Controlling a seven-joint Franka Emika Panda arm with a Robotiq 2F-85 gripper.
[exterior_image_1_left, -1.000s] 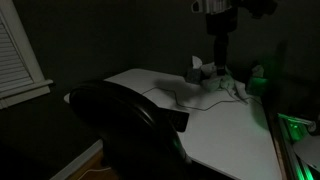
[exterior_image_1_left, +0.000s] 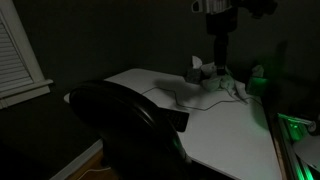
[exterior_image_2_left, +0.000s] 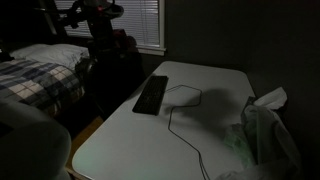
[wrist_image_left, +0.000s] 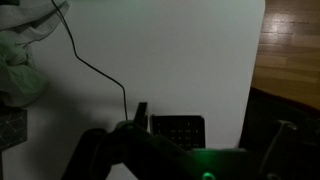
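The scene is dim. A black keyboard (exterior_image_2_left: 150, 95) lies on the white table (exterior_image_2_left: 206, 130) near its edge, and its cable (exterior_image_2_left: 170, 122) trails across the tabletop. In the wrist view part of the keyboard (wrist_image_left: 180, 130) shows beyond the dark gripper parts, which cover the rest. My gripper (exterior_image_1_left: 220, 66) hangs above the table in exterior view 1, pointing down. Its fingers are too dark to make out whether they are apart or together, and no held object can be seen.
Crumpled pale plastic bags (exterior_image_2_left: 268, 140) lie at one side of the table. A black chair back (exterior_image_1_left: 125, 125) stands against the table's near side. A bed with a plaid cover (exterior_image_2_left: 45, 80) is to the left of the table in exterior view 2.
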